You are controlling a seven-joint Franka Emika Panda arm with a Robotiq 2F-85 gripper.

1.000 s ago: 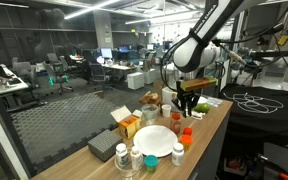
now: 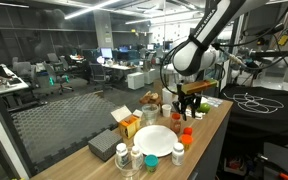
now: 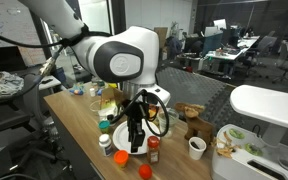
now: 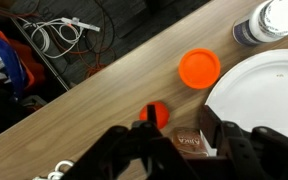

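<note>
My gripper is open over the wooden table, its dark fingers spread apart with nothing held between them. Below them in the wrist view lie a small red-orange round item (image 4: pixel 155 113) and a brown-looking jar (image 4: pixel 189 140), partly covered by the fingers. An orange round lid or cup (image 4: pixel 199 68) is farther up. In exterior view 2 the gripper (image 3: pixel 139 120) hangs above the red-lidded jar (image 3: pixel 153 150), the orange cup (image 3: pixel 120 158) and the red round item (image 3: pixel 145 172). From exterior view 1, the gripper (image 2: pixel 189 103) is clearly above the tabletop.
A white plate (image 2: pixel 156 140) takes up the middle of the table. Several bottles, including a white-capped one (image 2: pixel 178 154), stand along the near side. A cardboard box (image 2: pixel 128 124) and a dark grey block (image 2: pixel 104 146) are to the left of the plate. The table's edge is close to the orange cup.
The gripper's fingers appear slightly differently placed than before, while the arm stays in nearly the same spot. The table items have not visibly moved.
</note>
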